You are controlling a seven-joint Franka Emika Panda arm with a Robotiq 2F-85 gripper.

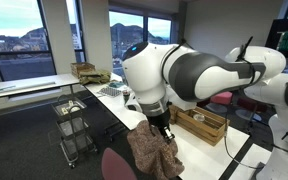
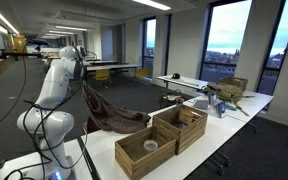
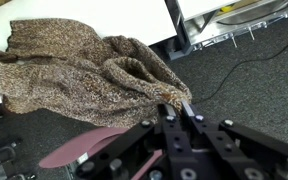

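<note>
A brown, speckled cloth hangs from my gripper in exterior view 1, bunched near the white table's edge. Seen from the wrist, the fingers are shut on one gathered end of the cloth; the rest spreads left, partly over the white tabletop and partly above the dark floor. In exterior view 2 the cloth stretches down from the raised arm toward the wooden boxes. The fingertips pinch only the cloth's gathered edge.
Two open wooden boxes, a nearer one and one behind it, stand on the white table. A wire cart and a reddish chair are close to the cloth's side. Farther along the table lies assorted clutter.
</note>
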